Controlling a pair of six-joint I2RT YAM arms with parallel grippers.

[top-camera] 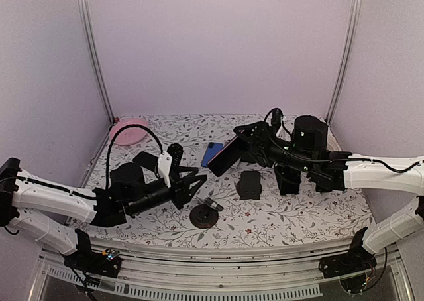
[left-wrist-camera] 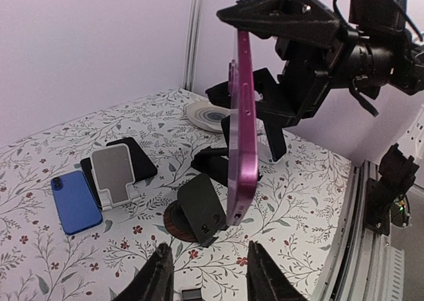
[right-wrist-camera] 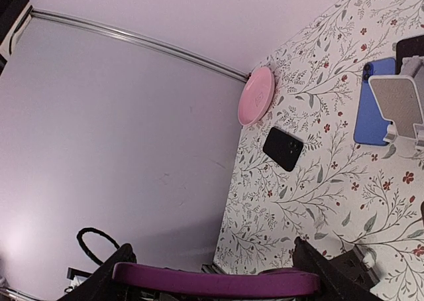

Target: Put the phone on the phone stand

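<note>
My right gripper (top-camera: 246,135) is shut on a phone (top-camera: 227,156) with a dark face and a magenta edge, held tilted in the air above the table. In the left wrist view, that phone (left-wrist-camera: 245,115) hangs nearly upright, edge towards the camera. My left gripper (top-camera: 199,181) is open and empty, a little left of and below the held phone in the top view, apart from it. Among the stands are a black one on a round base (left-wrist-camera: 201,205), a white one (left-wrist-camera: 112,172), and a round-based stand (top-camera: 205,216) near the front.
A blue phone (top-camera: 209,152) and a black phone (right-wrist-camera: 283,148) lie flat on the table. A pink plate (top-camera: 129,132) is at the back left. Other black stands (top-camera: 288,181) are on the right. The front right of the table is clear.
</note>
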